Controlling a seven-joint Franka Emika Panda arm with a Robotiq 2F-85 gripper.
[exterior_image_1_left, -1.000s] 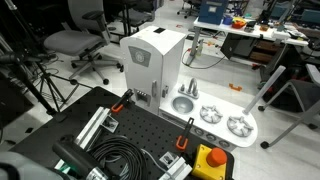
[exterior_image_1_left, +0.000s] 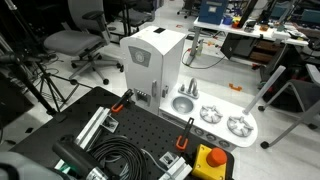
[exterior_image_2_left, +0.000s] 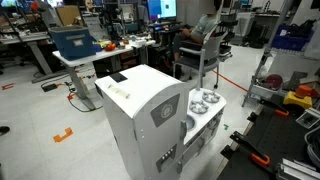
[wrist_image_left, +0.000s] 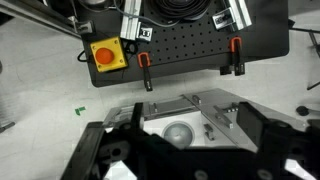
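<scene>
My gripper shows in the wrist view, its two dark fingers wide apart with nothing visible between them. Behind that gap lies the round sink (wrist_image_left: 178, 134) of a white toy kitchen, partly hidden by the gripper. In exterior view 1, the kitchen's tall white cabinet (exterior_image_1_left: 153, 65) stands upright behind the black table. To its right are the small sink (exterior_image_1_left: 183, 105) and two burners (exterior_image_1_left: 240, 126). The cabinet (exterior_image_2_left: 150, 125) fills the middle of exterior view 2. Neither exterior view shows the gripper.
The black perforated table (exterior_image_1_left: 150, 128) carries coiled cable (exterior_image_1_left: 119, 157), orange-handled clamps (exterior_image_1_left: 182, 143) and a yellow box with a red-orange button (exterior_image_1_left: 216, 157). Chairs (exterior_image_1_left: 79, 37) and a blue bin (exterior_image_1_left: 212, 11) stand farther back. Open floor (exterior_image_2_left: 55, 140) lies left of the cabinet.
</scene>
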